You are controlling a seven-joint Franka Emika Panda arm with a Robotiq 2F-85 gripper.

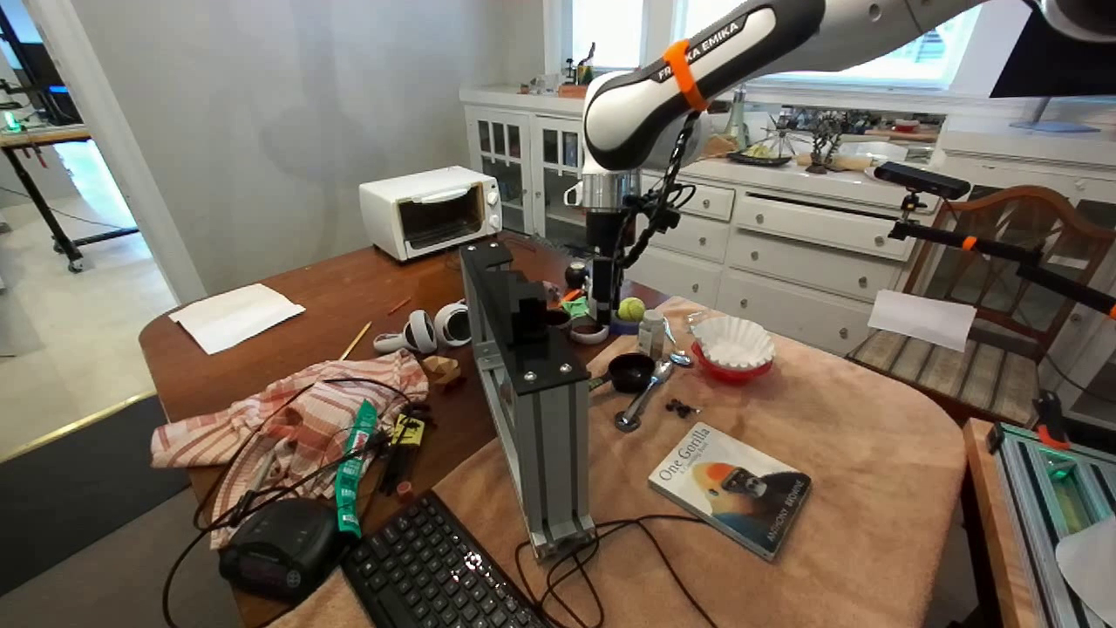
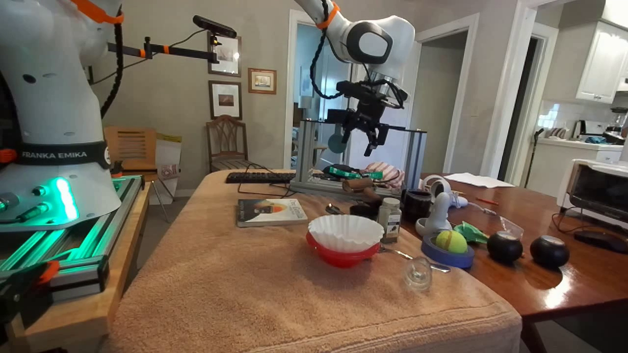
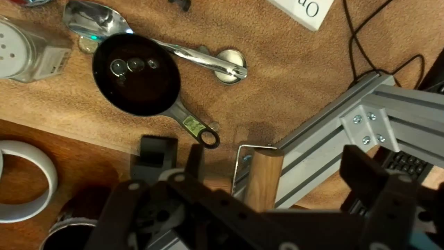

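Note:
In the wrist view my gripper stands open, its two fingers far apart. A wooden handle-like piece with a thin wire loop shows below the gap, beside the grey metal frame; I cannot tell its height from here. In exterior view 2 the gripper hangs near the frame's black top, above the tabletop things, holding nothing. A small black pan lies on the tan towel with its handle pointing toward the gripper. A shiny spoon lies just beyond the pan.
A glass shaker stands by a red bowl with white paper liners. A book lies on the towel. The tall metal frame is an obstacle close to the gripper. Towel around the book is mostly clear.

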